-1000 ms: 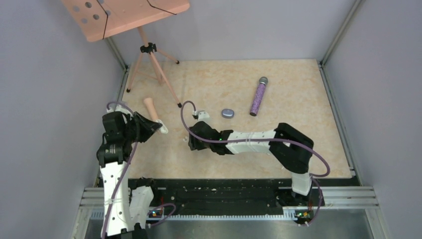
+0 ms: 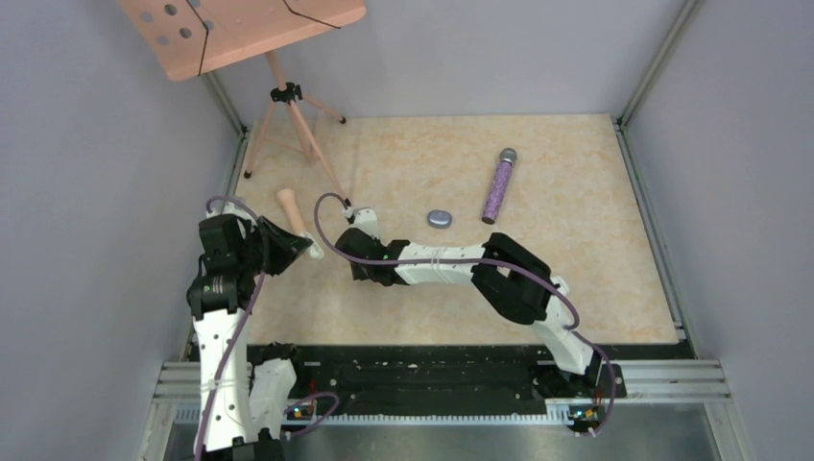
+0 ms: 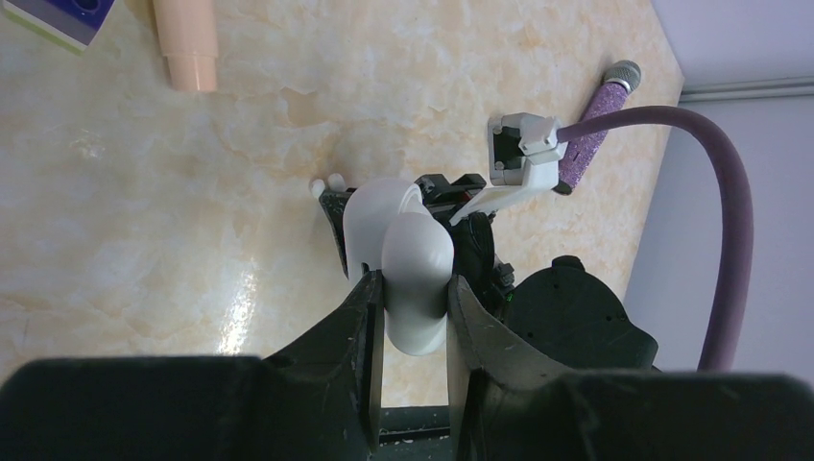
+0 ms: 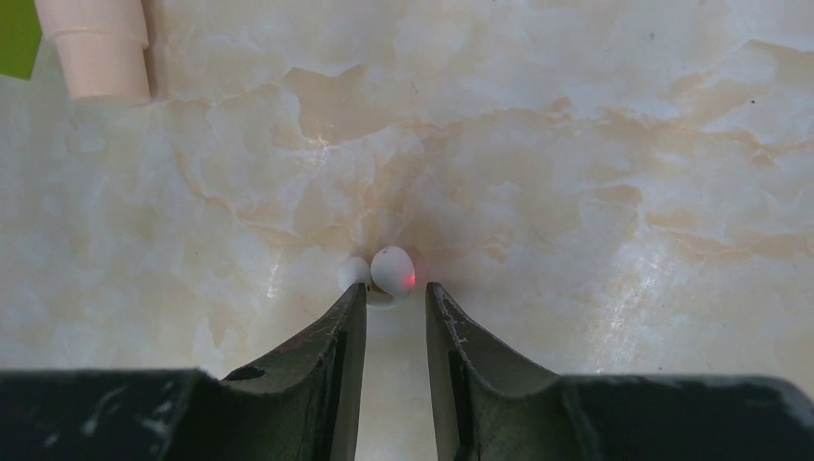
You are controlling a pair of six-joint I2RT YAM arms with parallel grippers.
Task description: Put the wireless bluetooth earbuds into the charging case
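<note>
My left gripper is shut on the white charging case (image 3: 418,274), held up off the table with its lid (image 3: 376,219) swung open; the inside of the case is turned away from the left wrist view. One small white C-shaped clip earbud lies on the table. In the right wrist view, one end of the earbud (image 4: 393,270) shows a red light and sits just beyond the gap of my right gripper. The other end of the same earbud (image 4: 354,273) is by the left fingertip, partly behind it. The right fingers stand apart. From above, the right gripper hides the earbud.
A peach-coloured cylinder (image 2: 292,209) lies behind the case, near a pink stand (image 2: 308,134). Farther right are a small grey-blue oval item (image 2: 440,219) and a purple microphone (image 2: 499,184). The two grippers are close together; the table's right side is clear.
My right arm has moved left, bringing its gripper over the earbud, which showed beside it a second ago. The left arm and the case have stayed in place.
</note>
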